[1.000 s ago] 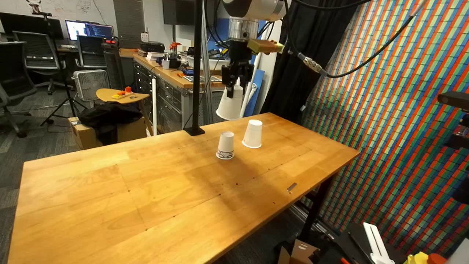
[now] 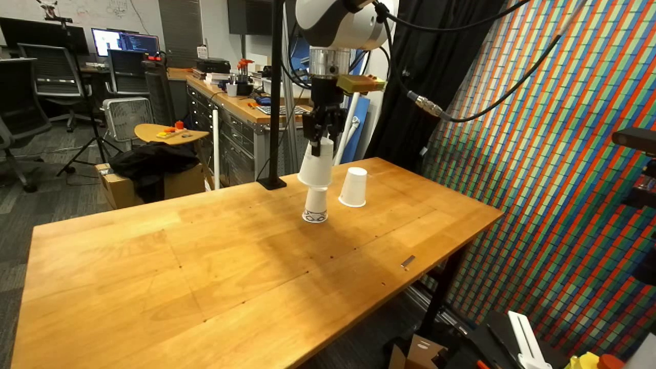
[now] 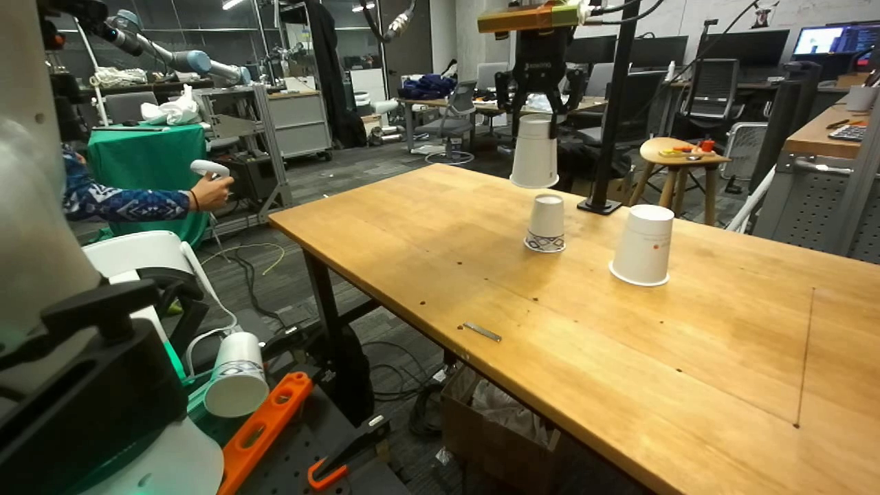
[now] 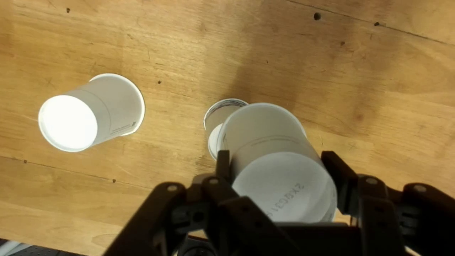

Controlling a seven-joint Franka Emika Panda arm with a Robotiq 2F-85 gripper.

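My gripper is shut on a large white paper cup, held upside down by its narrow end, one finger on each side. In exterior view 2 that cup hangs clear of the table, above and slightly left of a small upside-down cup with a dark pattern round its rim. From the wrist, the held cup partly covers the small cup. A second large white cup stands upside down on the table, to the right of the small one in both exterior views.
A black post rises from the table's back edge close behind the cups. On the wooden table lies a small metal strip near one edge. Much of the tabletop is bare.
My gripper has come down and a little left in exterior view 1, carrying the large cup from higher up to just over the small cup. Both standing cups have stayed put.
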